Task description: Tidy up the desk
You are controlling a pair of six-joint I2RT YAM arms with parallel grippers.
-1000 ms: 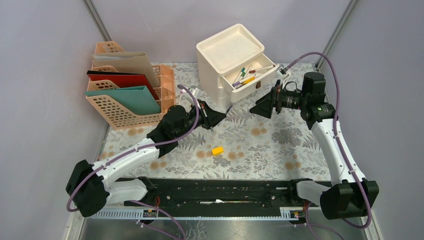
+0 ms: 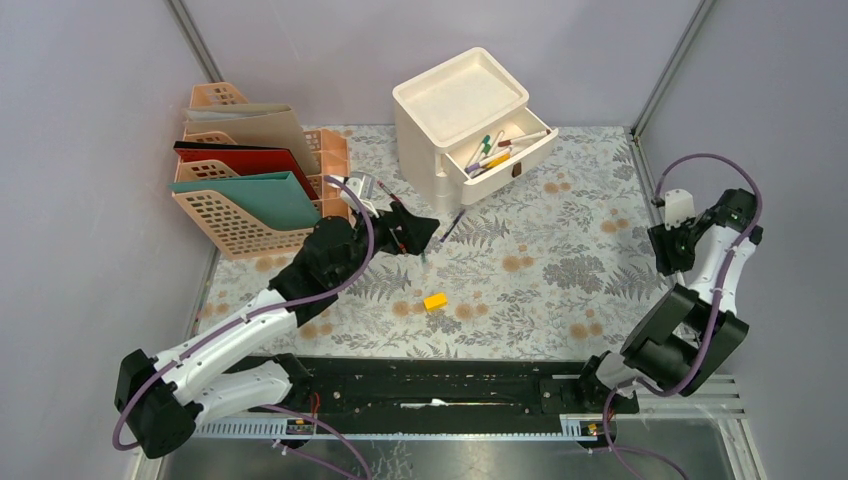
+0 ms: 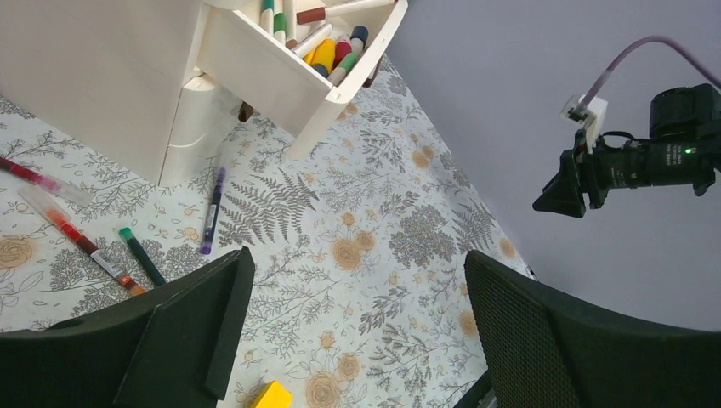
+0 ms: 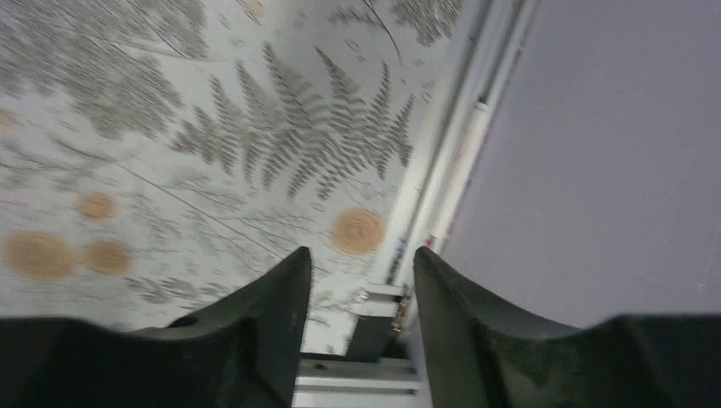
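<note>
A white drawer box (image 2: pixel 446 98) stands at the back, its drawer (image 2: pixel 535 150) pulled out with several markers inside. My left gripper (image 2: pixel 410 232) is open over loose pens left of centre; in the left wrist view, a red pen (image 3: pixel 34 177), an orange pen (image 3: pixel 89 251), a green pen (image 3: pixel 143 259) and a purple pen (image 3: pixel 212 212) lie below the box. A yellow block (image 2: pixel 435 300) lies near the front. My right gripper (image 2: pixel 664 250) is at the right edge, part open, nothing visible between its fingers.
An orange file rack (image 2: pixel 230 225) with several folders stands at the back left. The desk's middle and right are clear. Walls bound both sides.
My right arm has swung right from near the drawer to the desk's right edge, its gripper narrowing. The left arm has drawn slightly back to the left.
</note>
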